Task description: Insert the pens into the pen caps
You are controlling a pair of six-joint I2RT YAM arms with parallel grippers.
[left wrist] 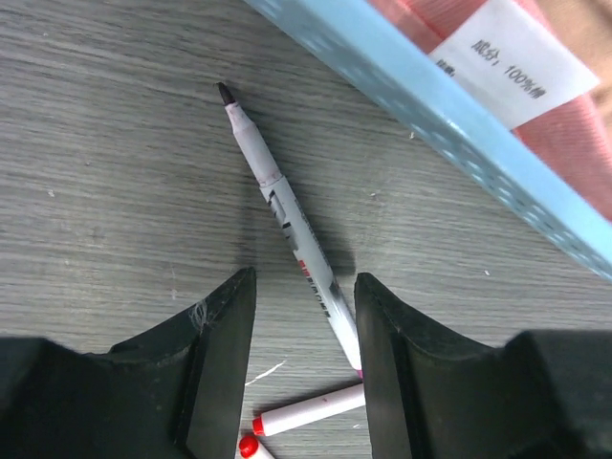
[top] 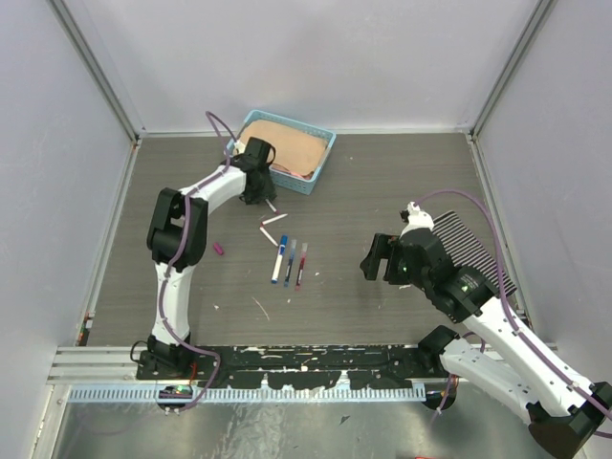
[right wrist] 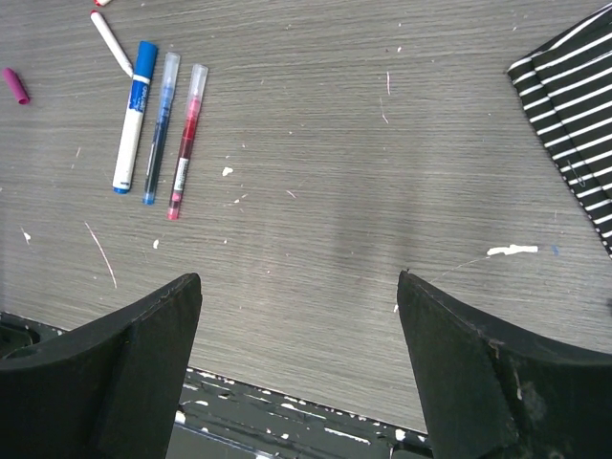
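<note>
An uncapped white marker [left wrist: 304, 251] with a dark tip lies on the table near the basket. Over its lower half stands my left gripper, open, with the marker's tail close to the right finger; whether they touch I cannot tell. A loose purple cap [top: 218, 249] lies to the left on the table, visible also in the right wrist view. Two slim white pens with red ends, one the white pen [left wrist: 311, 409], lie just nearer than the marker. My right gripper is open and empty above bare table.
A light blue basket [top: 320, 164] with tan cloth inside stands close beside the left gripper. A blue-capped marker [top: 279, 260], a blue pen [top: 290, 263] and a red pen [top: 301, 268] lie mid-table. Striped cloth [top: 461, 244] lies at the right. Between is clear table.
</note>
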